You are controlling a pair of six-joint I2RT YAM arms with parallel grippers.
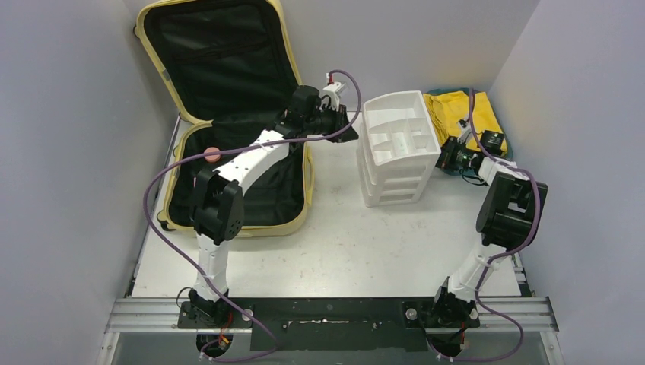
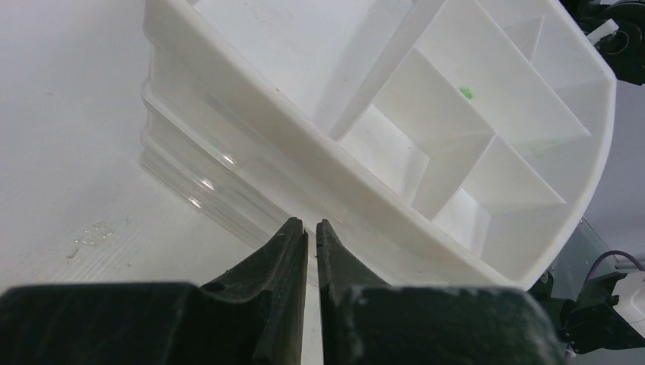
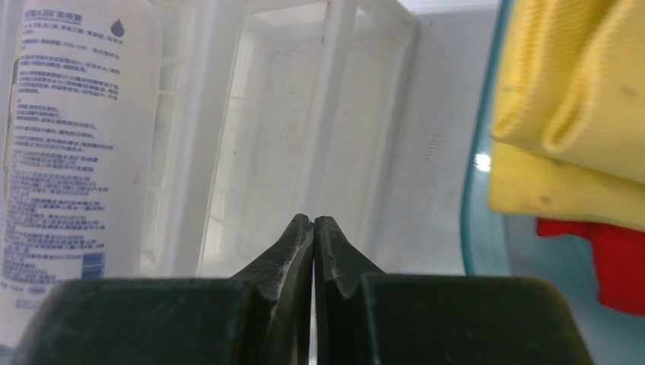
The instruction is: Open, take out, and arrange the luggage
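The yellow suitcase lies wide open on the left, its dark lining holding a small pink round item and something else pink, mostly hidden by my left arm. A white tiered organizer stands to its right. My left gripper is at the organizer's left side; in its wrist view the fingertips are slightly parted, nothing between them, with the organizer's wall just beyond. On the opposite side, my right gripper is shut, with nothing showing between its fingers. It points at the organizer's right side.
Behind the right gripper, a teal basin holds folded yellow cloth and something red. A white printed package shows at the organizer's side in the right wrist view. Bare tabletop lies in front.
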